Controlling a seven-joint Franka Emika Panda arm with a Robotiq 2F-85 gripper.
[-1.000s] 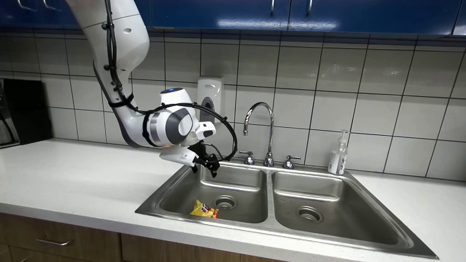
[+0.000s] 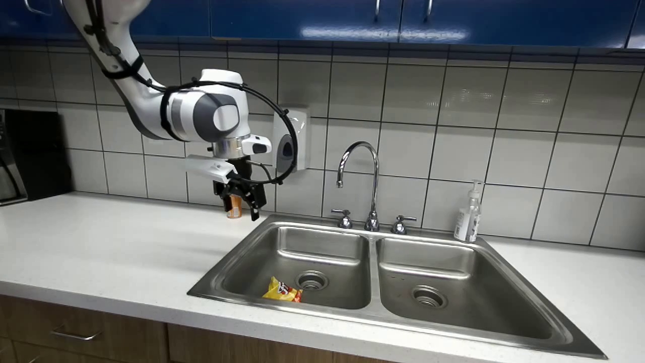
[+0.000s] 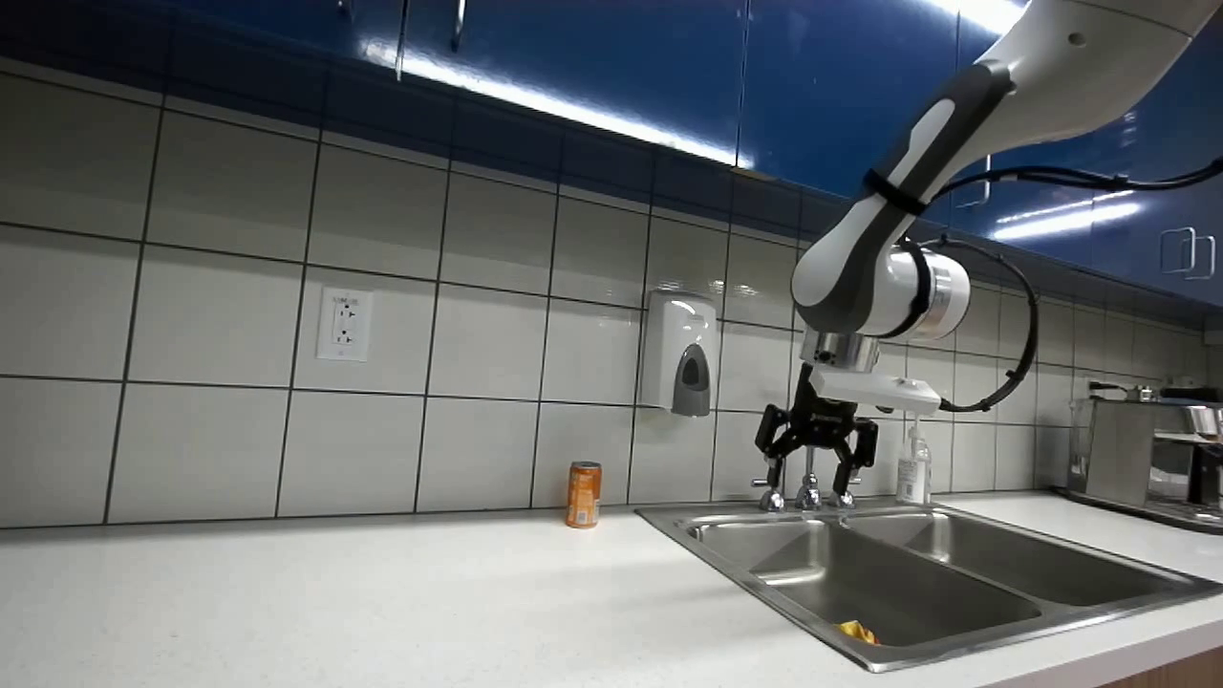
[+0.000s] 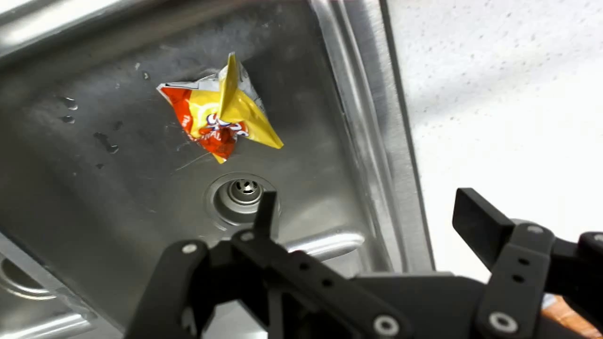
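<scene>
A yellow and red chip bag (image 4: 203,113) lies crumpled on the floor of the left sink basin, beside the drain (image 4: 240,195) in the wrist view. Exterior view 1 shows the same bag (image 2: 282,290) near the basin's front wall. My gripper (image 2: 240,212) hangs above the counter near the sink's back left corner, well apart from the bag. Its fingers (image 4: 480,223) are spread wide with nothing between them, so it is open. An orange can (image 3: 584,494) stands upright on the counter by the tiled wall; in exterior view 1 the gripper partly covers it.
A chrome faucet (image 2: 372,181) rises behind the double sink (image 2: 373,284), with a handle on each side. The soap bottle (image 2: 469,215) stands at the back right, and a dispenser (image 3: 681,350) is fixed to the wall. The counter (image 3: 344,596) left of the sink is clear except for the can and an appliance at the far left.
My gripper has risen and moved left, from over the left basin to above the counter by the can. The chip bag has stayed in place.
</scene>
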